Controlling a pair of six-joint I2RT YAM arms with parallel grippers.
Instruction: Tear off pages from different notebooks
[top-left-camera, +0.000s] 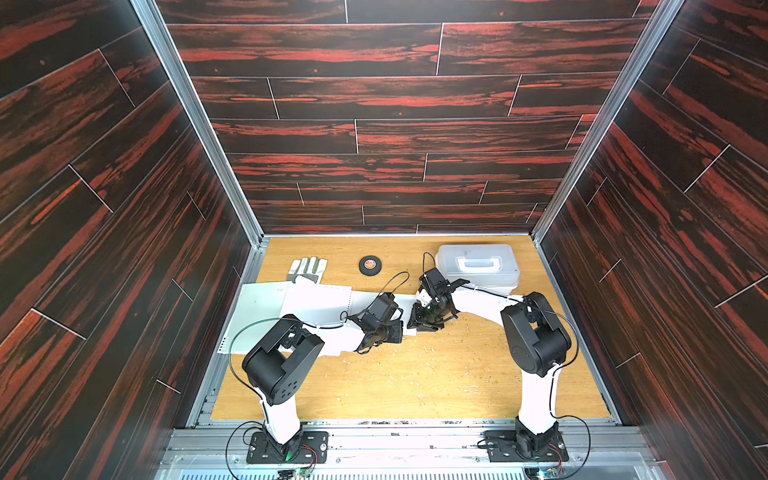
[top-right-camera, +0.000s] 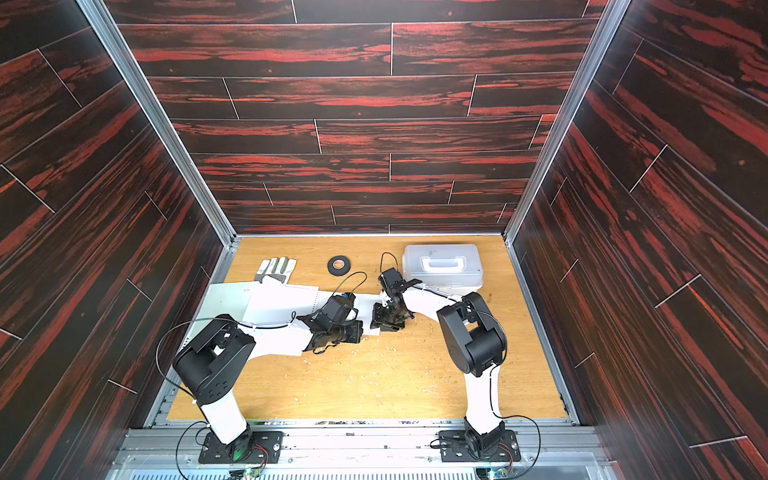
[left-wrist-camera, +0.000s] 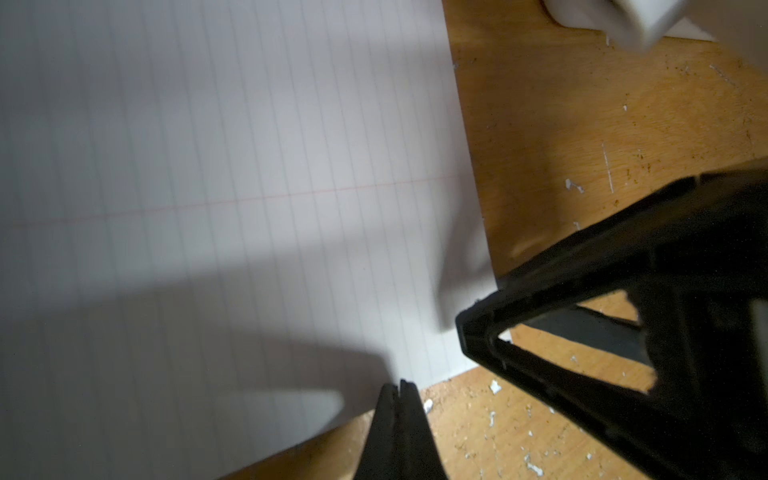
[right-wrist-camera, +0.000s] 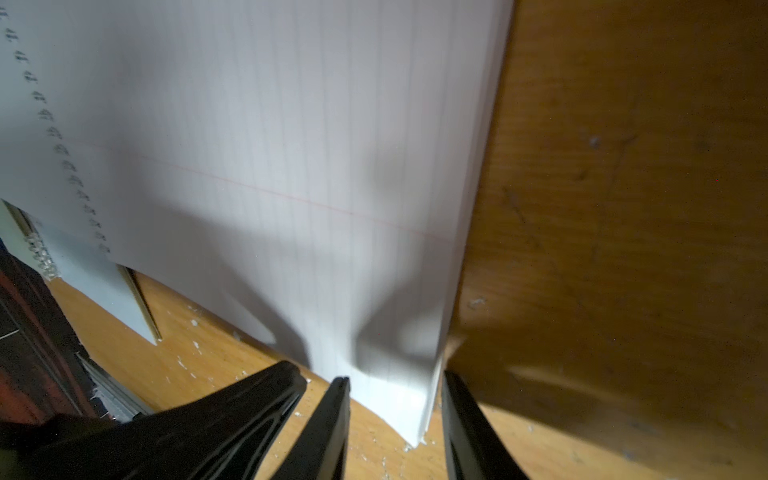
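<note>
An open spiral notebook with white lined pages (right-wrist-camera: 280, 104) lies on the table, its coil (right-wrist-camera: 60, 148) at upper left in the right wrist view. In the left wrist view, my left gripper is shut, its tips meeting at the near edge of the lined page (left-wrist-camera: 240, 144); whether paper is pinched there cannot be made out. My right gripper stands part open over the page's near outer corner, which shows between its fingers. From above, both grippers sit close together over the page, hiding part of it.
Other notebooks with pale sheets (top-left-camera: 260, 308) lie to the left. At the back are a glove (top-left-camera: 308, 268), a roll of black tape (top-left-camera: 369, 265) and a clear box with a handle (top-left-camera: 478, 264). The table's front (top-left-camera: 416, 384) is clear apart from paper scraps.
</note>
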